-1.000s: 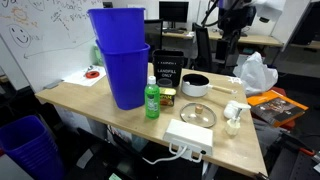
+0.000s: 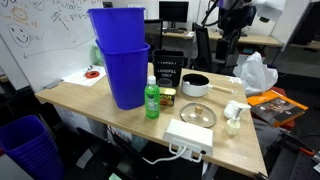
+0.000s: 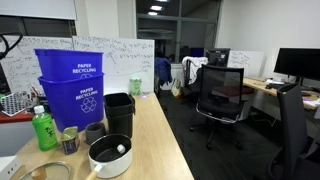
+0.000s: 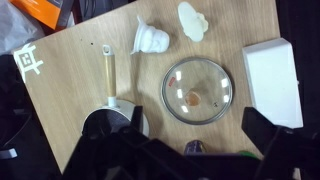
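My gripper hangs high over the table, open, its dark fingers spread at the lower part of the wrist view with nothing gripped. Under it lies a round glass lid [image 4: 197, 91] with a dark rim. A white pot [image 2: 196, 84] with a dark inside and a wooden handle [image 4: 109, 75] stands to the lid's left in the wrist view. A white object [image 4: 150, 39] and a pale rounded item [image 4: 192, 21] lie near the table edge. On the lid's other side is a white box [image 4: 272, 83].
A green bottle [image 2: 152, 100], a can [image 2: 167, 98], a black bin [image 2: 168, 71] and stacked blue recycling bins [image 2: 126, 76] stand beyond the lid. White plastic bags [image 2: 257, 75] lie beside the table. The long far stretch of table [image 2: 85, 95] is mostly bare, with a red and white item on it.
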